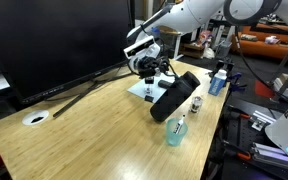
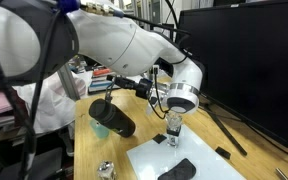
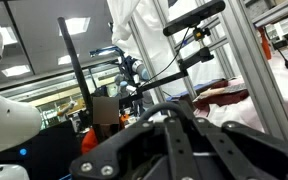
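Note:
A black cylindrical container (image 1: pixel 174 97) is tilted above the table, with my gripper (image 1: pixel 160 75) shut on it. In exterior view 2 the same container (image 2: pixel 116 120) hangs left of the gripper (image 2: pixel 134 90); the fingertips are hard to make out. Close below it stands a pale green cup (image 1: pixel 176 132) with a light item in it, partly hidden behind the container in exterior view 2. The wrist view has the dark gripper parts (image 3: pixel 184 150) along its bottom edge, and shows neither container nor cup.
On a white sheet (image 2: pixel 209 165) lie a clear bottle (image 2: pixel 173 124) and a dark flat object (image 2: pixel 178 172). A small can (image 1: pixel 196 104) stands right of the cup, with a blue bottle (image 1: pixel 218 82) beyond. A large black screen (image 1: pixel 59 45) lines the back. The table extends left, with a white ring-shaped object and a black strip on it.

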